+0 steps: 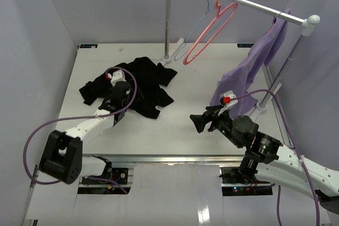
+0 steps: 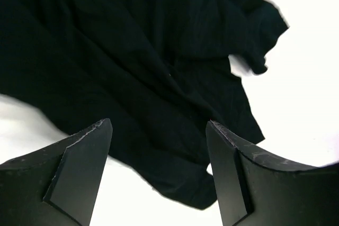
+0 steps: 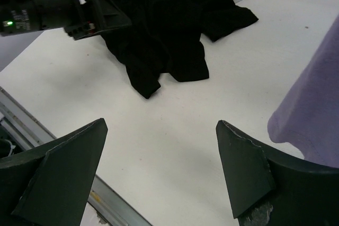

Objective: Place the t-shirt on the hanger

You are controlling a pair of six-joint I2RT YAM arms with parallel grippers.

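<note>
A crumpled black t shirt (image 1: 151, 86) lies on the left of the white table. My left gripper is over it, fingers apart with cloth visible below between them. In the top view my right gripper (image 1: 204, 120) is over the right-middle of the table; in its own view the fingers stand open over bare table. A pink hanger (image 1: 198, 46) and a blue hanger (image 1: 185, 41) hang from the rail above the table.
A purple garment (image 1: 238, 83) hangs at the rail's right end, close beside my right arm. The rail (image 1: 249, 3) stands on posts at the back and right. The middle of the table (image 1: 190, 141) is clear.
</note>
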